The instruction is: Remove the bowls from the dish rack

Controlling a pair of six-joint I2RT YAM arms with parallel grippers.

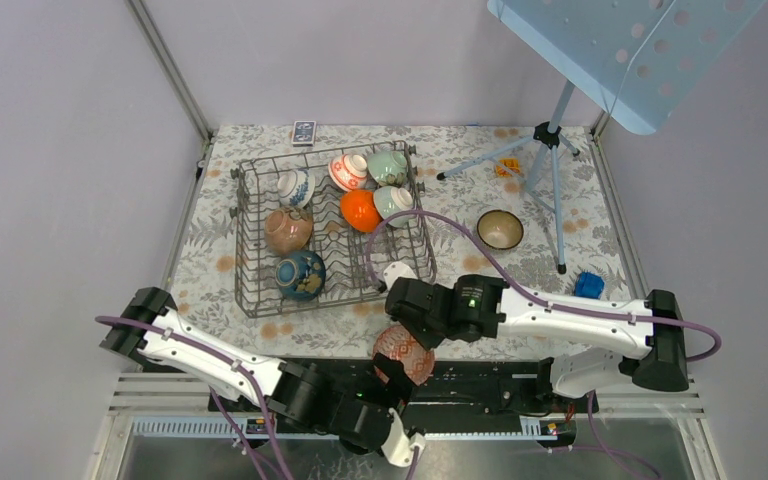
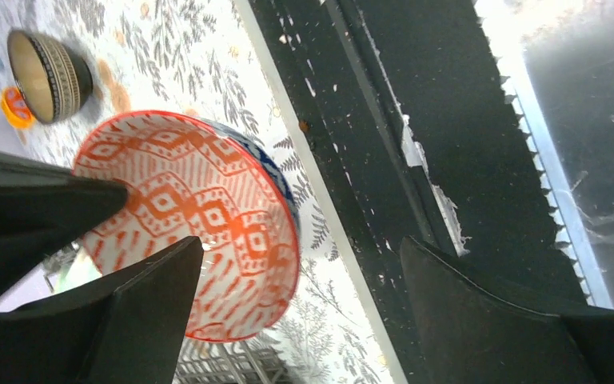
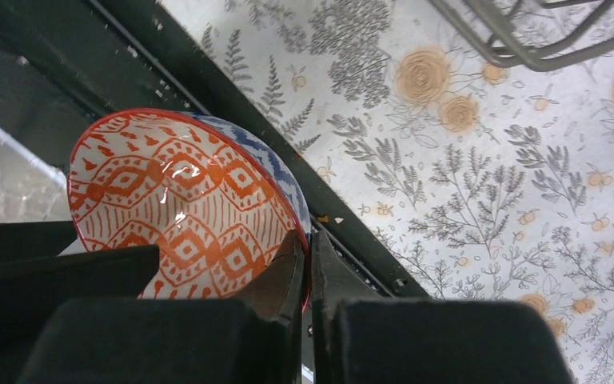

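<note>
A bowl (image 1: 403, 352) with an orange-and-white patterned inside and a blue patterned outside hangs between my two arms, over the table's front edge. My right gripper is shut on its rim in the right wrist view. In the left wrist view my left gripper stands wide open, one finger overlapping the inside of the same bowl (image 2: 232, 232). Upside down or tilted in the wire dish rack (image 1: 248, 306) are several other bowls: a dark blue bowl (image 1: 301, 274), a brown bowl (image 1: 288, 231), an orange bowl (image 1: 360, 210) and more behind them.
A dark bowl (image 1: 500, 230) sits alone on the table right of the rack. A light blue tripod (image 1: 560, 225) stands behind it, near a blue object (image 1: 589, 285). Patterned tabletop (image 1: 460, 280) is bare between the rack and these.
</note>
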